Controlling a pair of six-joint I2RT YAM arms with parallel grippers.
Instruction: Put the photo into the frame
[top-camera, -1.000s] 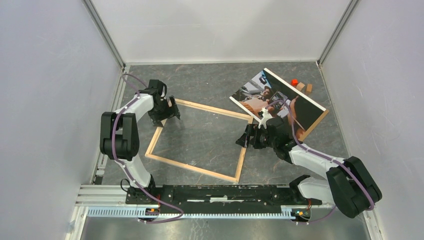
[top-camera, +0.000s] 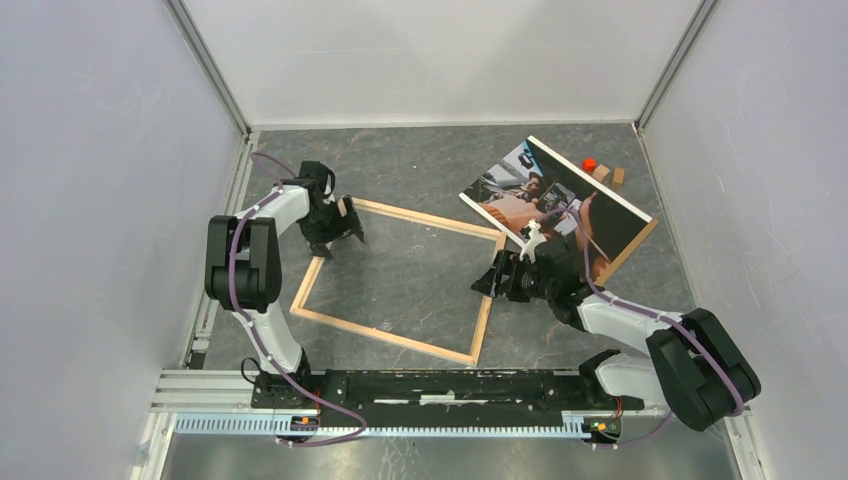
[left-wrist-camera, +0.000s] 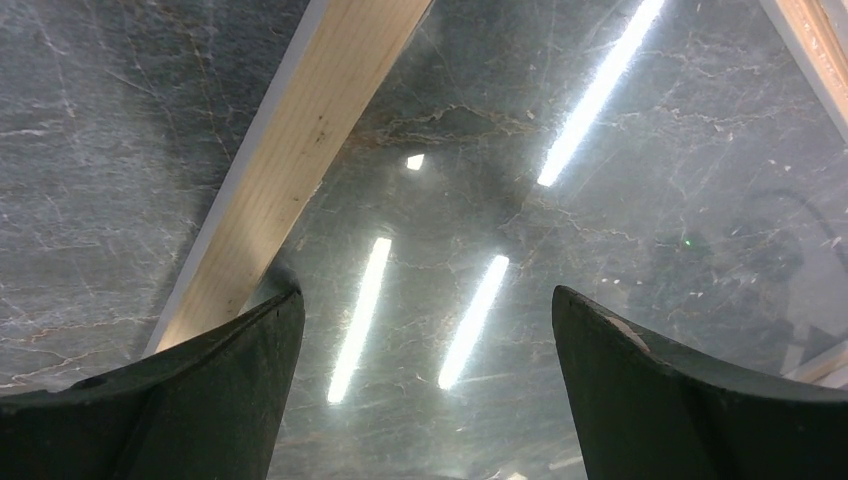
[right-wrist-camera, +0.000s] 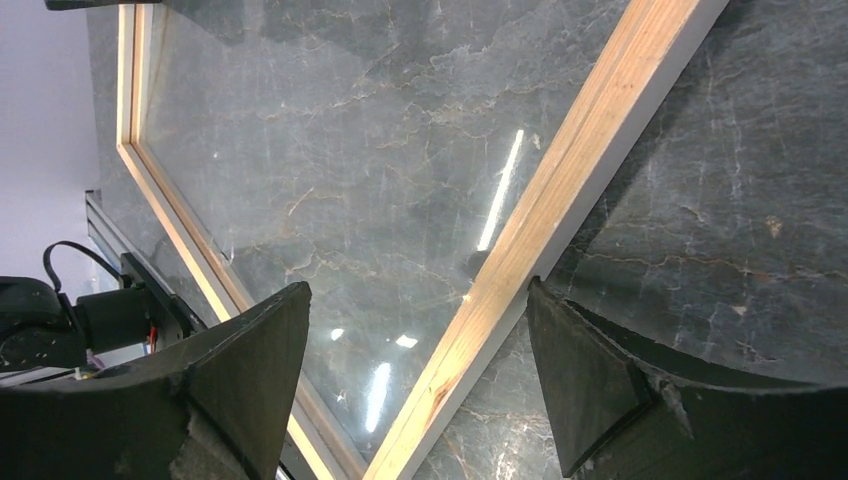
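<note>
The empty wooden frame (top-camera: 400, 342) lies flat on the dark tabletop, turned slightly, with the bare grey surface showing through it. To its right the photo (top-camera: 516, 200) lies at a slant, its lower corner partly hidden by my right arm. At the frame's upper left, my left gripper (top-camera: 342, 243) is open; in the left wrist view the frame's bar (left-wrist-camera: 290, 165) passes near the left finger (left-wrist-camera: 262, 345). Over the frame's right side is my right gripper (top-camera: 497, 291), its fingers apart. The wooden bar (right-wrist-camera: 545, 215) runs between them, close to the right finger (right-wrist-camera: 560, 330).
Small blocks, among them a red one (top-camera: 589, 165) and a wooden one (top-camera: 618, 177), lie beyond the photo's upper right edge. Light walls enclose the table at the back and sides. The tabletop (top-camera: 420, 165) behind the frame is clear.
The left arm has shifted slightly right and toward the front, over the frame's upper left. My right arm has moved only a little; frame and photo look unmoved.
</note>
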